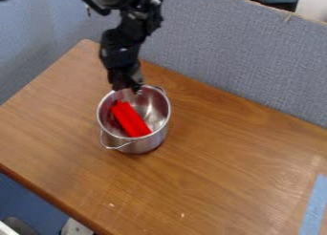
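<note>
A silver metal pot (155,128) with wire handles stands upright left of centre on the wooden table (230,172). A red block (128,118) lies inside it. The black arm reaches down from the top, its gripper (125,89) low over the pot's back rim, above the upper end of the red block. The fingertips are dark and blurred, so I cannot tell how far apart they are or whether anything is between them.
Grey padded walls (243,57) border the table at the back and left. The right half of the table is clear. A light blue strip (312,205) lies at the right front.
</note>
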